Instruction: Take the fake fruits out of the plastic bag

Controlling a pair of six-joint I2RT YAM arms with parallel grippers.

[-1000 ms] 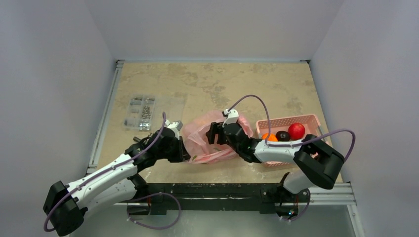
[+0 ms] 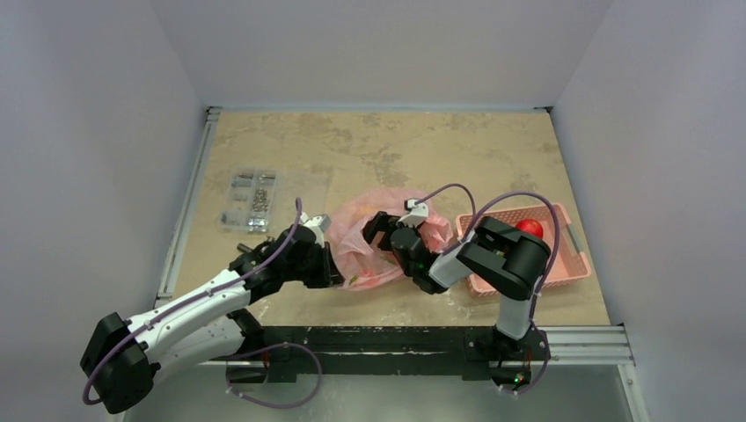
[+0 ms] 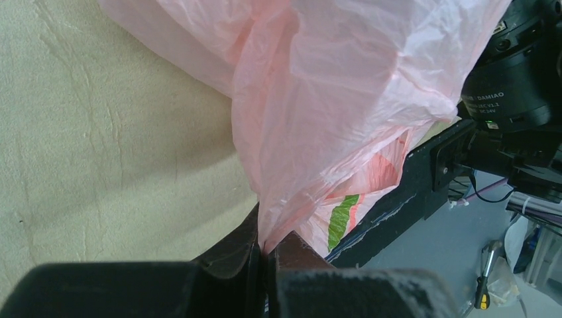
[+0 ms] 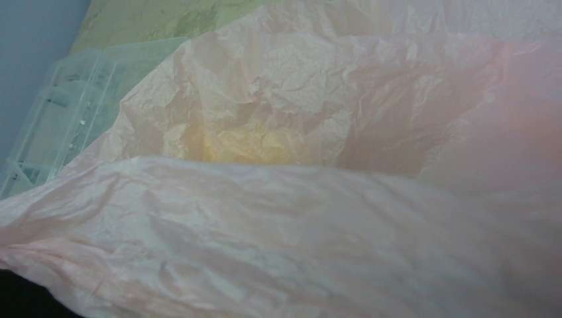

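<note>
A crumpled pink plastic bag (image 2: 361, 255) lies mid-table, with a faint yellow shape (image 4: 252, 146) showing through it in the right wrist view. My left gripper (image 2: 332, 277) is shut on a fold at the bag's near-left corner; in the left wrist view the pink film runs into the fingertips (image 3: 264, 248). My right gripper (image 2: 378, 224) stands open over the bag's mouth; its fingers are hidden behind plastic in the right wrist view. A red fruit (image 2: 529, 228) sits in the pink basket (image 2: 567, 264) at the right.
A clear parts box (image 2: 251, 200) lies at the left of the table. The back of the table is clear. The right arm covers part of the basket, and the table's front edge runs just below the bag.
The right arm has bent upward, its elbow shifting left over the basket, hiding the orange and dark fruits there. The bag's far side has spread backward. The left gripper is nearly still.
</note>
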